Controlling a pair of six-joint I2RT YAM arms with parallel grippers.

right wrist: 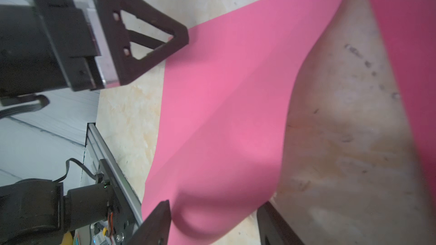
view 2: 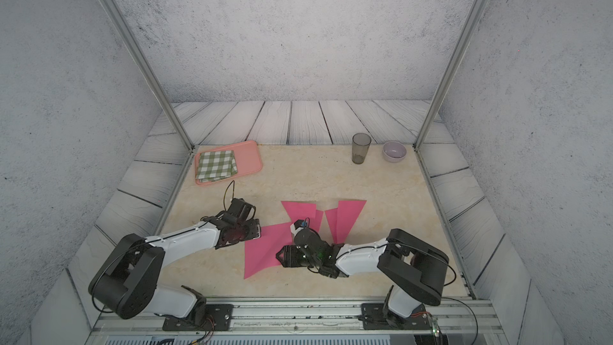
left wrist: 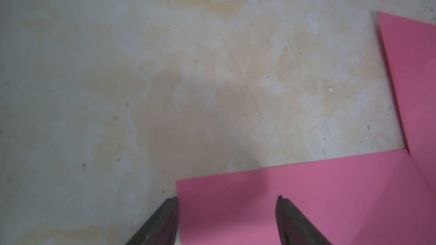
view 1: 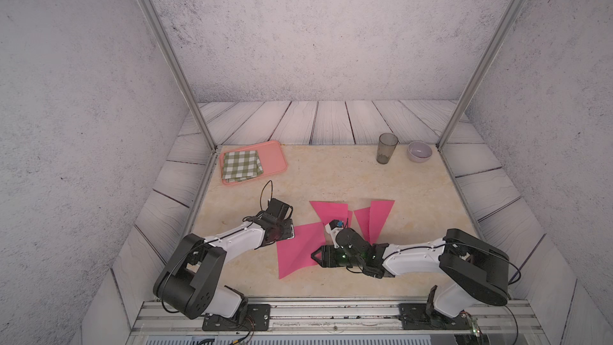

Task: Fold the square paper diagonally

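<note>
A pink square of paper point(view 1: 300, 248) lies near the front middle of the table, its near edge bowed. In the left wrist view, its far left corner lies below my left gripper, whose fingers are spread wide. My right gripper comes in from the right with fingers apart. In the right wrist view the paper point(right wrist: 236, 122) curls upward, its bent corner reaching between those fingers; whether both of them touch it I cannot tell. From above, my right arm covers the paper's right part.
Two folded pink pieces, a middle one point(view 1: 329, 210) and a right one point(view 1: 380, 216), lie just beyond the right arm. At the back stand a pink tray point(view 1: 274, 159) with a checked cloth point(view 1: 241, 164), a glass point(view 1: 386, 148) and a bowl point(view 1: 419, 151). The table is free between the pink pieces and the things at the back.
</note>
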